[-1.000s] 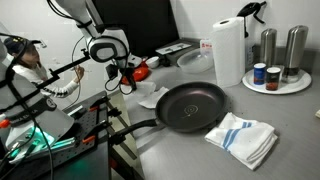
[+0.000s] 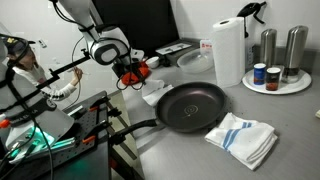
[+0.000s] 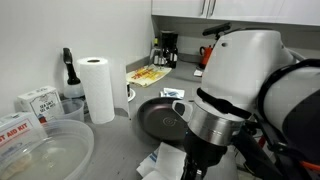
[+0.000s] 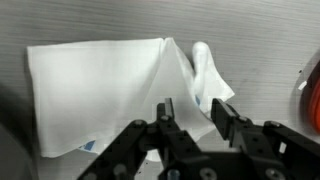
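Note:
A white cloth [image 4: 100, 90] lies loosely folded on the grey counter beneath my gripper. The two dark fingers stand apart in the wrist view, with a raised fold of the cloth running up between them; whether they touch it I cannot tell. A bit of blue shows low on the cloth. In exterior view 1 the same cloth [image 2: 156, 92] lies left of the black pan, close to the arm's end. The arm's white body hides most of the gripper in exterior view 2, where part of the cloth [image 3: 163, 163] shows below it.
A black frying pan [image 2: 192, 107] sits right of the cloth, its handle pointing left. Beyond stand a paper towel roll [image 2: 229, 53] and a clear bowl [image 2: 196, 62]. A second, blue-striped cloth [image 2: 240, 139] lies front right. Something red [image 4: 314, 100] borders the wrist view.
The arm's end has shifted slightly near the cloth. The cloth's near part has changed shape, now bunched a little differently beside the gripper. Pan and striped cloth have stayed put.

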